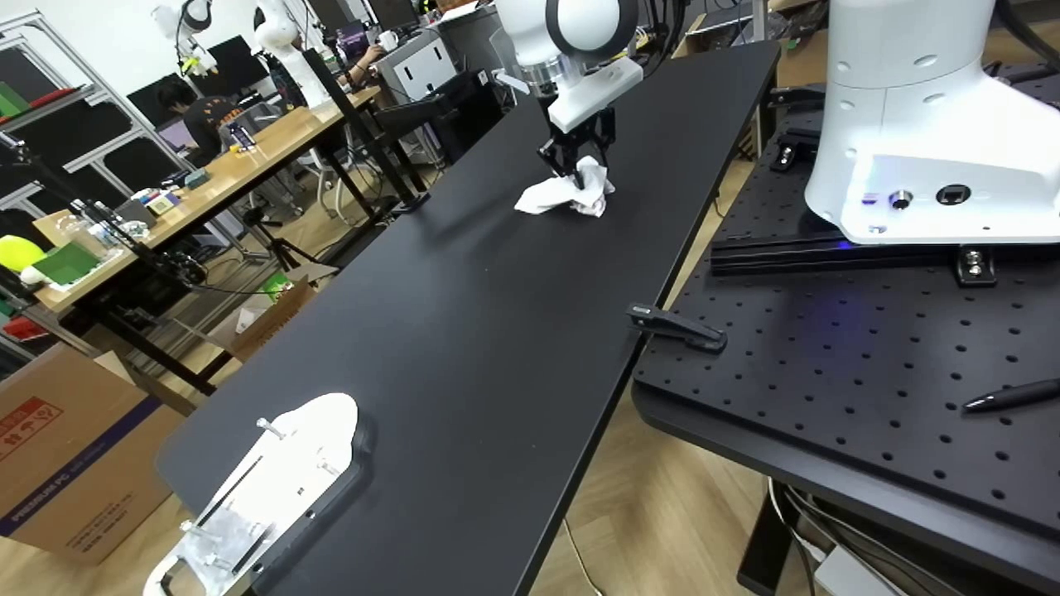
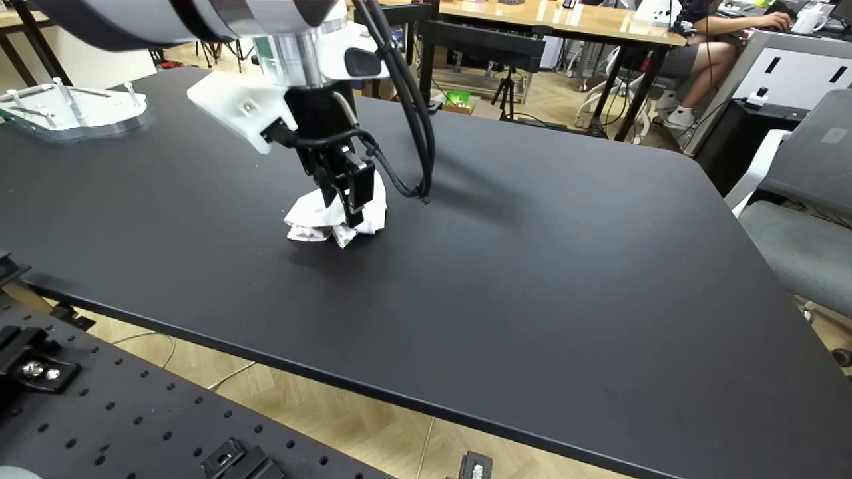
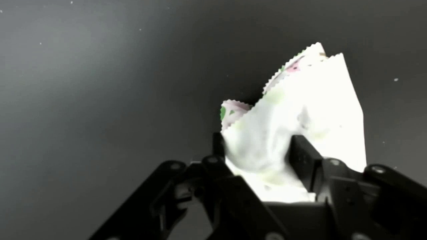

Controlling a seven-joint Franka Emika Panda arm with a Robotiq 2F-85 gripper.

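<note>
A crumpled white cloth point(image 1: 586, 192), patterned on its underside, lies on the dark table. Down at the cloth, my gripper point(image 2: 339, 209) presses into its upper surface. Between the part-open fingers, white fabric point(image 3: 264, 154) bulges up in the wrist view. The right finger point(image 3: 302, 156) stands over the cloth, and the left one reaches its near-left edge. Whether the fabric is pinched firmly does not show. In the second exterior view, folds of the cloth point(image 2: 315, 217) spread on both sides of the fingertips.
A white metal fixture with upright pegs point(image 1: 288, 467) stands at the table's far end from the cloth. A black clamp point(image 1: 677, 328) sits at the table edge beside the perforated base plate point(image 1: 845, 367). Most of the tabletop point(image 2: 543, 303) is clear.
</note>
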